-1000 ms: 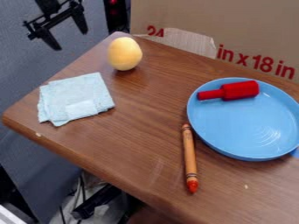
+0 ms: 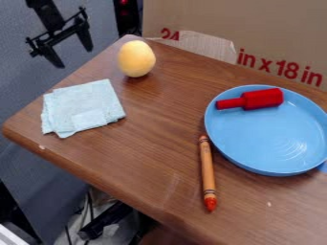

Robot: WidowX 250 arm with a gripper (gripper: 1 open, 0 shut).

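My black gripper (image 2: 71,50) hangs at the upper left, off the table's edge, with its fingers apart and nothing visible between them. A light blue folded cloth (image 2: 80,110) lies on the wooden table's left part, and a yellow egg-shaped object (image 2: 136,58) is near the back edge. On the right a blue plate (image 2: 269,144) holds a red object with a narrow handle (image 2: 259,98) at its upper part. An orange crayon (image 2: 208,177) with a red tip lies just left of the plate, pointing toward the front.
A cardboard box (image 2: 250,33) stands behind the table (image 2: 147,144). The middle of the tabletop is clear. Beyond the table's left edge is a grey floor or surface, with dark equipment low at the left.
My gripper has shifted slightly downward over the last second. The objects on the table are unchanged.
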